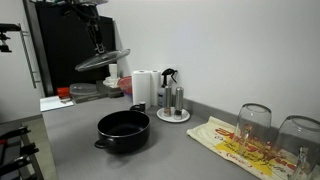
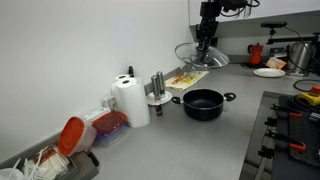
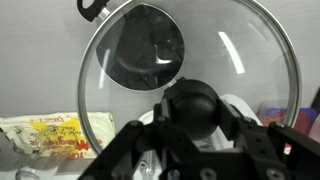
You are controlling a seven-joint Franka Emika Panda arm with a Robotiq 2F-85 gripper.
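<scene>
A glass lid [image 1: 102, 60] with a dark round knob [image 3: 191, 109] hangs in the air from my gripper [image 1: 99, 50]. The gripper is shut on the knob; in the wrist view the knob fills the space between the fingers. On the grey table stands an empty black pot [image 1: 123, 131] with two side handles. Exterior view 1 has the lid up and to the left of the pot, well apart from it. Through the glass in the wrist view, the pot [image 3: 140, 47] shows up and left of the knob.
Paper towel rolls [image 2: 132, 103] and a white plate [image 1: 173, 115] with bottles and grinders stand behind the pot. Glass jars [image 1: 253, 124] rest by a yellow printed cloth [image 1: 222, 140]. Bare table [image 1: 175, 158] lies in front.
</scene>
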